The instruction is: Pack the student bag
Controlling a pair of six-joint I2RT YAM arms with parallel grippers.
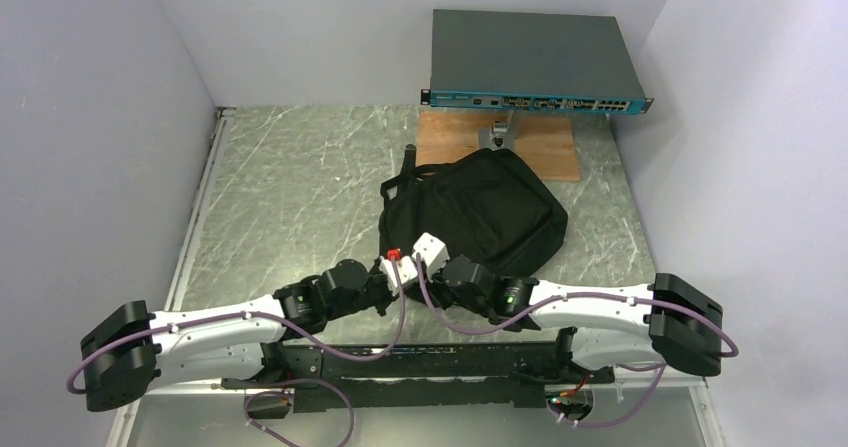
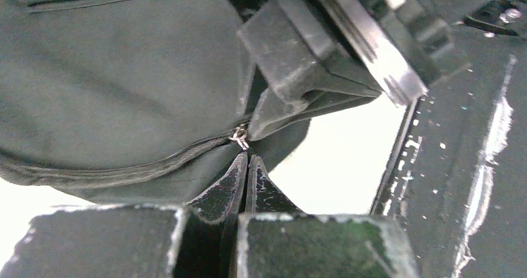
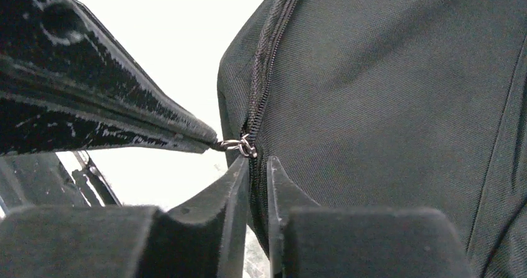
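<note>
A black bag lies on the table, its front edge partly covered by both arms. In the left wrist view my left gripper is shut at the bag's metal zipper pull. The right wrist view shows my left gripper's fingers coming in from the left, with the pull's thin end between the tips. My right gripper stands right beside that pull. A narrow gap separates its fingers, and the zipper band runs through it; whether they grip the band is not clear.
A dark box with a teal front panel stands behind the bag, over a wooden board. The marble table is bare on the left. Both wrists are close together at the bag's front.
</note>
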